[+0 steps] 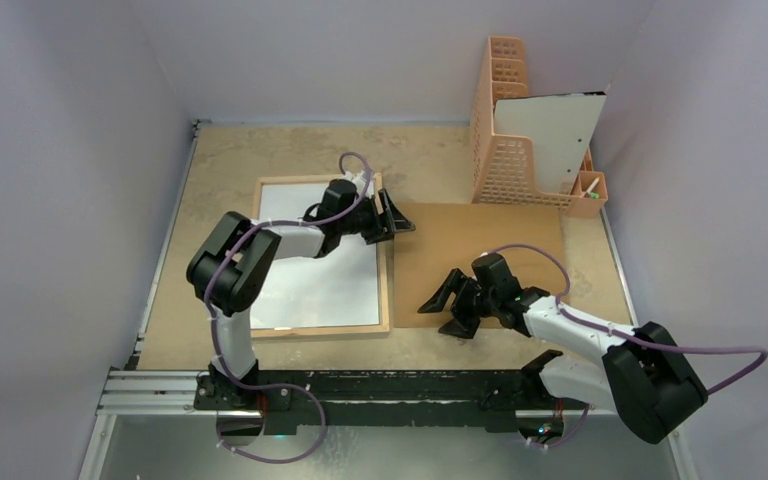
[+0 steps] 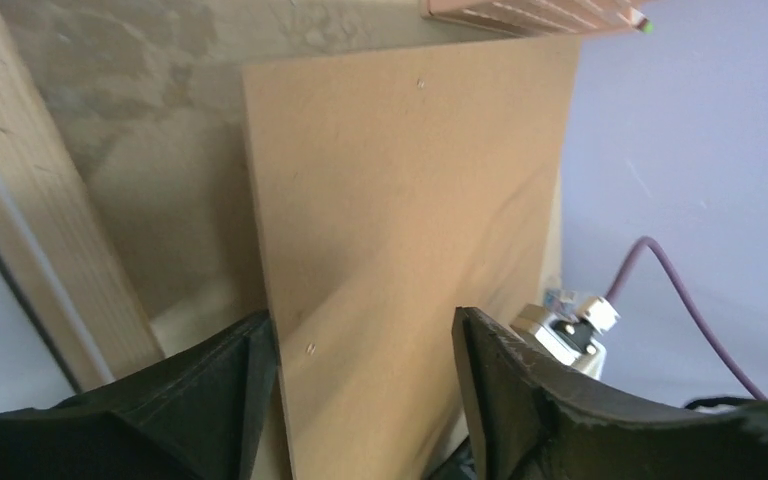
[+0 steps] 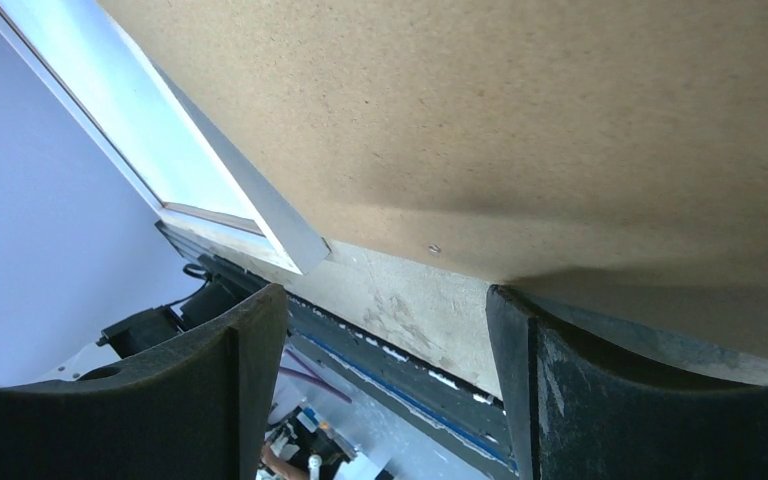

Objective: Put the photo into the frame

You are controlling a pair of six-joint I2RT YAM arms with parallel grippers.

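Observation:
The wooden frame (image 1: 384, 290) lies flat on the left of the table, a white sheet (image 1: 330, 290) inside it. To its right, the brown board (image 1: 530, 230) rests flat. At the board's upper left, my left gripper (image 1: 392, 215) is part open; in the left wrist view one fingertip (image 2: 260, 335) is by the board's left edge and the other is over its face. No grip shows. My right gripper (image 1: 438, 320) stands open near the board's front edge, its fingers (image 3: 520, 370) apart with nothing held between them. Whether either gripper touches the board I cannot tell.
A peach organiser (image 1: 505, 165) stands at the back right, with a white panel (image 1: 550, 130) leaning in it. Walls close the back and both sides. Bare table (image 1: 425, 160) shows behind the board and to the left of the frame.

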